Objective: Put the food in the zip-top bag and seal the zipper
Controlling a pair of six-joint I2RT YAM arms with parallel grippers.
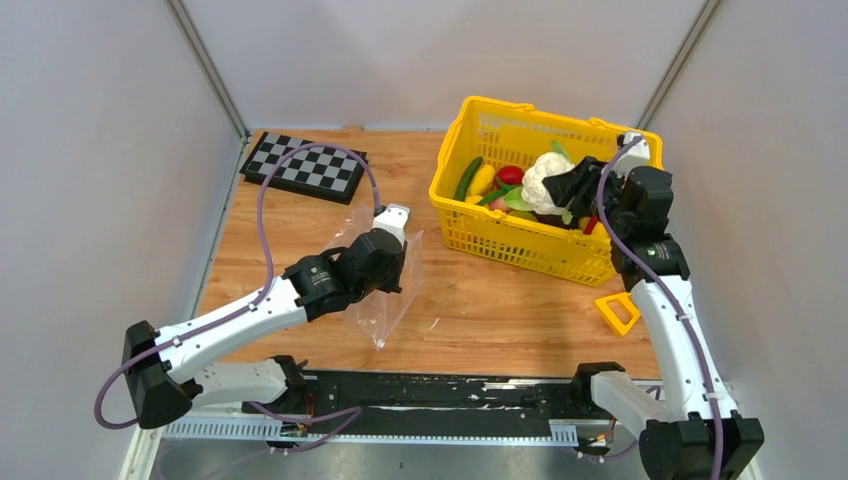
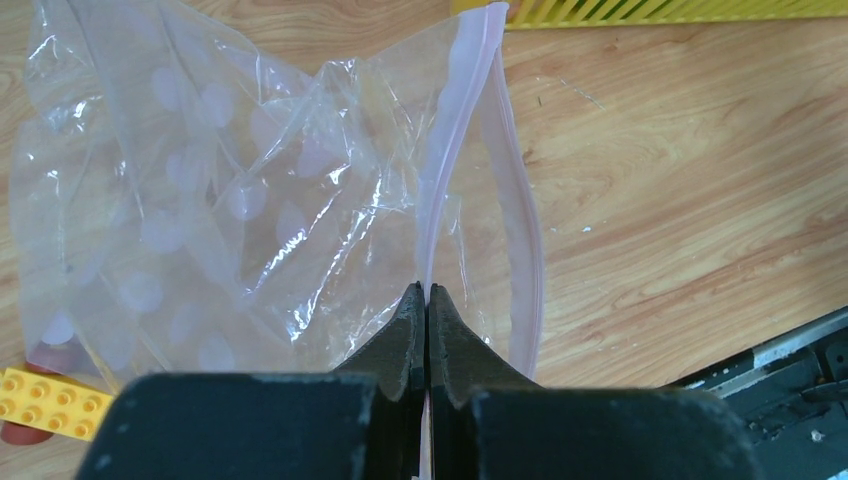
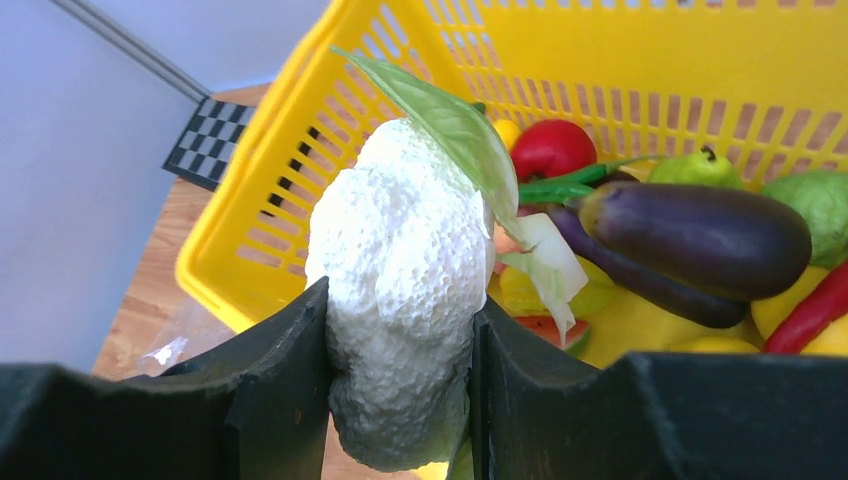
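Observation:
A clear zip top bag [image 2: 230, 230] with a pale zipper edge stands under the left arm. At one of its zipper strips, my left gripper is shut, pinching the thin film. The other strip [image 2: 525, 260] hangs apart, so the mouth gapes there. Over the yellow basket [image 1: 520, 255], the right gripper is shut on a white cauliflower [image 3: 405, 240] with green leaves, a finger pressed to each side. The cauliflower [image 1: 545, 183] appears raised above the other food.
Inside the basket lie an eggplant [image 3: 695, 238], a red tomato-like piece [image 3: 552, 148], a cucumber [image 1: 467, 178] and several other vegetables. A chessboard [image 1: 305, 167] is at the back left. A yellow triangular piece [image 1: 618, 313] lies front right; the table between bag and basket is clear.

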